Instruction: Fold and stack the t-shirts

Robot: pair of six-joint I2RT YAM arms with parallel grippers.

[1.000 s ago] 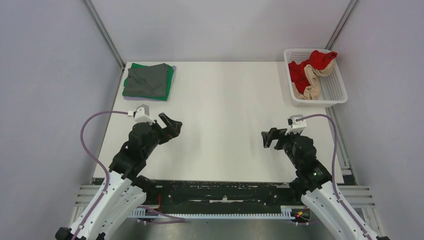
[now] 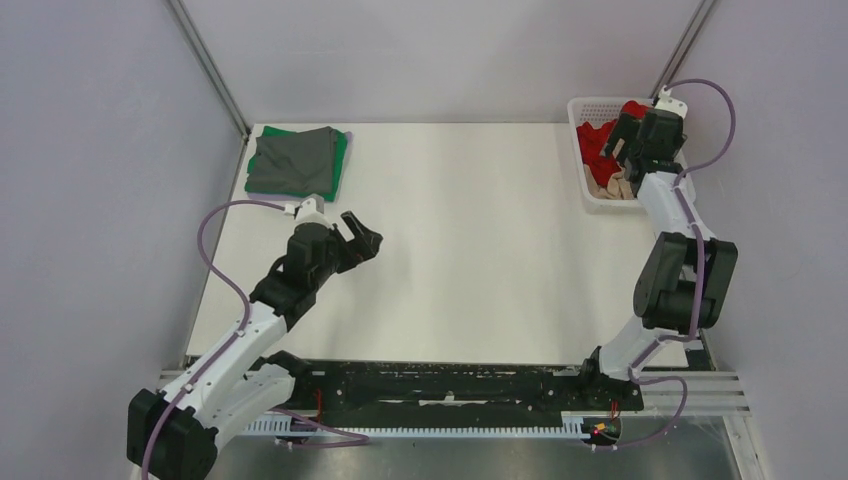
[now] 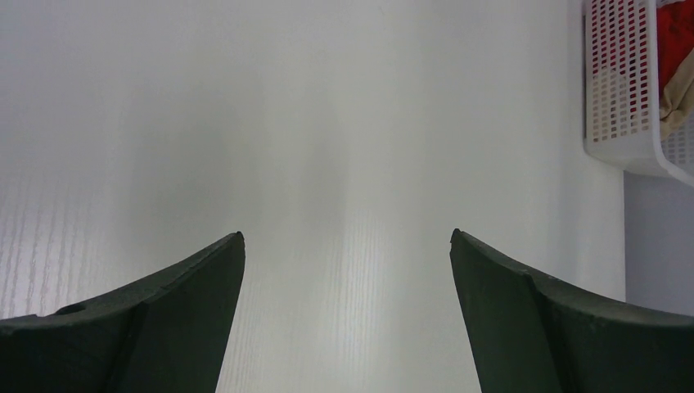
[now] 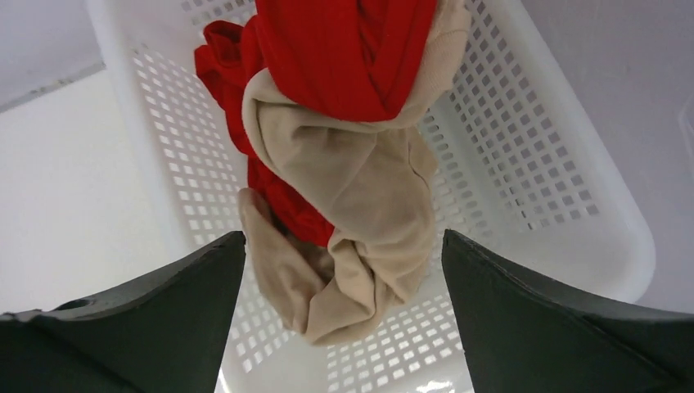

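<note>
Crumpled red cloth and beige cloth lie together in the white basket. Over them my right gripper is open, its two fingers apart with the beige cloth visible below the gap; nothing is held. In the top view that gripper covers part of the basket. At the back left sits a flat folded stack, with a dark grey shirt on top and green showing beneath. My left gripper hangs open and empty above bare table, nearer the front than the stack.
Between the stack and the basket, the white table is clear. Walls close in at the left, back and right. The basket's raised rim surrounds the cloths close to the right wall.
From the front right of the table, my right arm has reached back over the basket. The left arm has shifted slightly rightward and back. Stack and basket have stayed put.
</note>
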